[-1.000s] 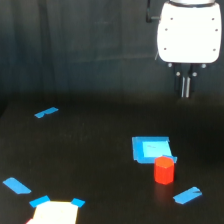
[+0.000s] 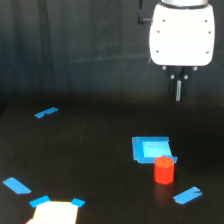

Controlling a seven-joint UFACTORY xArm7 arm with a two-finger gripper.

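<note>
A small red block point(image 2: 164, 170) stands on the black table, at the front edge of a blue square point(image 2: 138, 150) with a paler blue patch inside it. High above and behind them, my gripper point(image 2: 179, 90) hangs below the white arm at the upper right. Its fingers are small and dark here, so whether they are apart or together is unclear. The red block is well clear of it.
A bright cream object point(image 2: 55, 213) is cut off by the bottom edge at left. Blue tape strips point(image 2: 16, 186) mark the table at left, with another strip point(image 2: 187, 195) at lower right. The middle of the table is bare. A dark curtain point(image 2: 70, 50) hangs behind.
The arm and gripper have shifted slightly left, and the gripper looks turned a little. The red block, blue square and cream object are where they were.
</note>
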